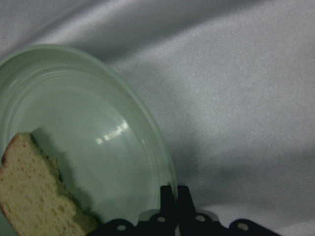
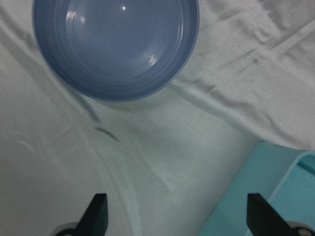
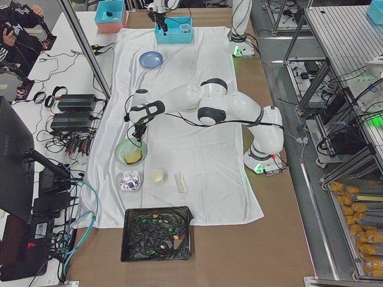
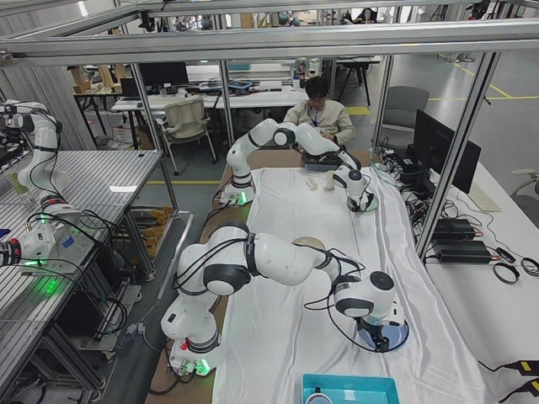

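Observation:
A pale green plate [image 3: 124,156] holds a piece of bread [image 3: 132,157], seen close in the left wrist view [image 1: 34,187]. My left gripper is shut at the plate's rim, its fingertips together over that rim; whether the rim is between them is hard to tell. My right gripper is open with nothing between its fingers, above the white cloth beside a blue plate [image 2: 115,49] and a light blue bin [image 2: 266,172].
On the cloth [image 3: 203,167] lie a foil packet [image 3: 129,180], a cream cup [image 3: 157,176] and a pale strip [image 3: 181,182]. A black tray [image 3: 125,233] stands at the front. The cloth's right part is clear.

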